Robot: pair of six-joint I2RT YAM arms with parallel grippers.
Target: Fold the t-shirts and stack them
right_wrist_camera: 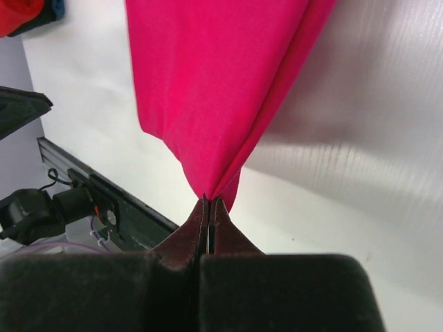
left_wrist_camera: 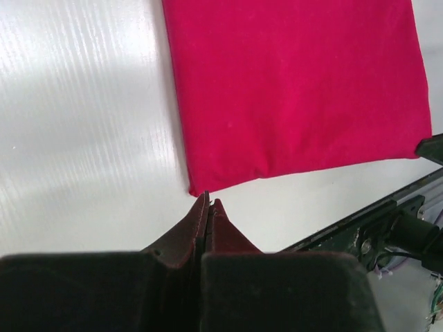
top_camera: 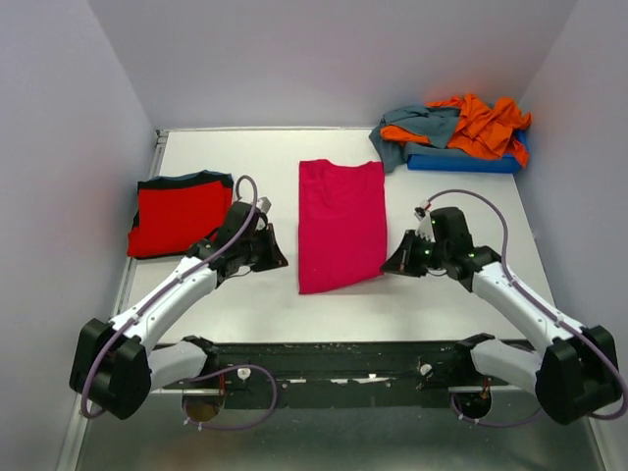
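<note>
The pink T-shirt (top_camera: 341,226) lies as a long folded strip in the middle of the white table, its near edge slanting up toward the right. Its near left corner (left_wrist_camera: 199,185) rests just beyond the fingertips of my left gripper, outside them. That gripper is shut with nothing between its fingers; in the top view it hovers left of the shirt. My right gripper is shut on the shirt's near right corner (right_wrist_camera: 214,183), holding it raised and bunched. A folded red T-shirt (top_camera: 180,218) with dark layers under it sits at the left.
At the back right, a blue bin (top_camera: 466,162) overflows with orange shirts (top_camera: 488,128) and grey-blue ones (top_camera: 424,123). Bare table (top_camera: 294,319) lies in front of the pink shirt. A dark rail (top_camera: 334,356) runs along the near edge.
</note>
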